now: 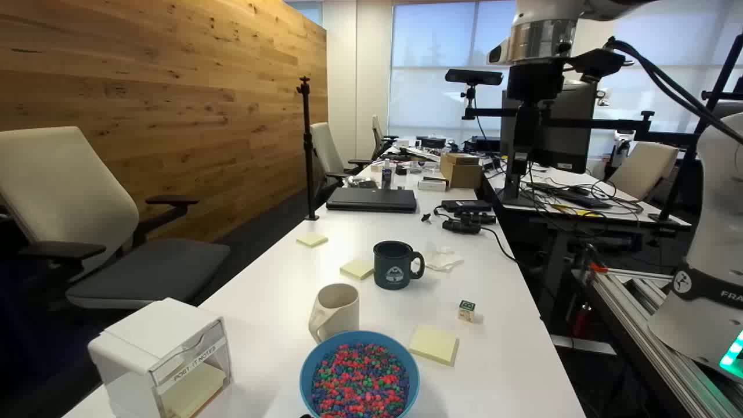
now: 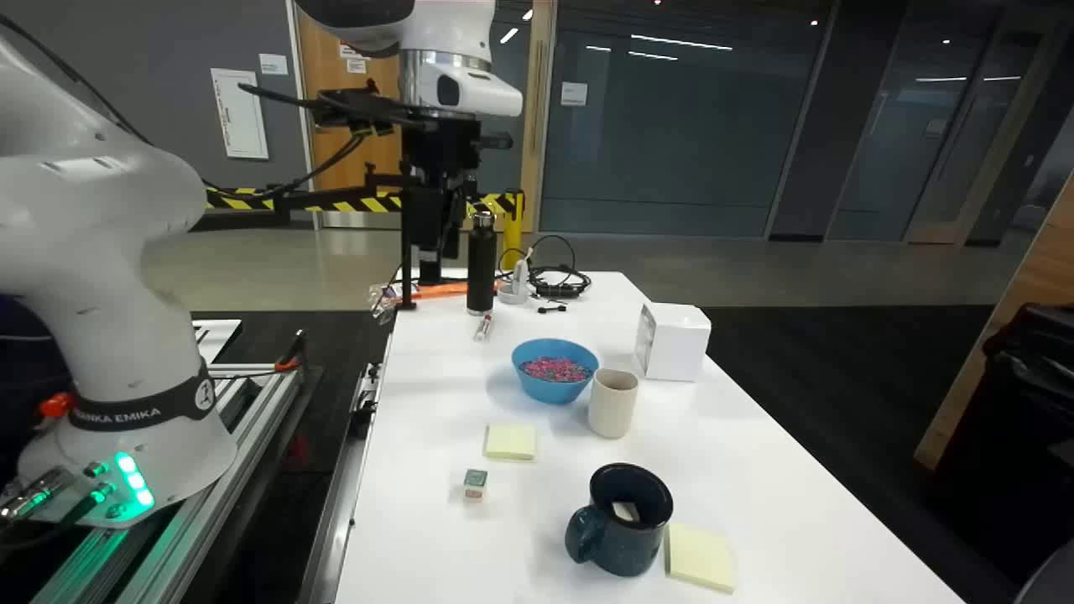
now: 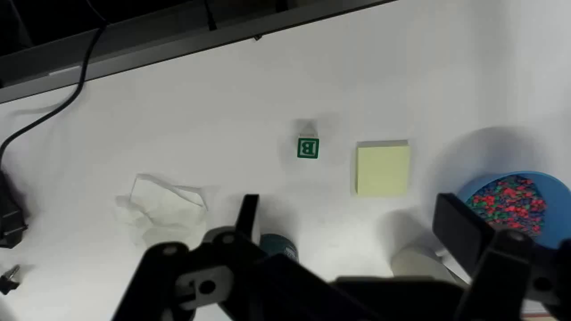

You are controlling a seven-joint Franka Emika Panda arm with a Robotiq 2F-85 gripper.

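Observation:
In the wrist view my gripper stands open, its two black fingers wide apart and nothing between them. Far below it, a small block with a green letter B (image 3: 308, 148) lies on the white table. Right of the block is a yellow sticky-note pad (image 3: 382, 170), then a blue bowl (image 3: 556, 206) filled with small coloured pellets. A dark teal mug (image 2: 618, 549) with something pale inside stands upright, as does a cream mug (image 2: 612, 404) beside the bowl. My fingers hide much of both mugs in the wrist view. The gripper hangs high above the table in both exterior views.
A white note dispenser (image 1: 163, 355) stands left of the bowl. A crumpled tissue (image 1: 443, 259) lies behind the dark mug, and more note pads (image 1: 311, 239) lie nearby. A closed laptop (image 1: 371, 200), cables and a thin black pole (image 1: 307, 150) occupy the far part.

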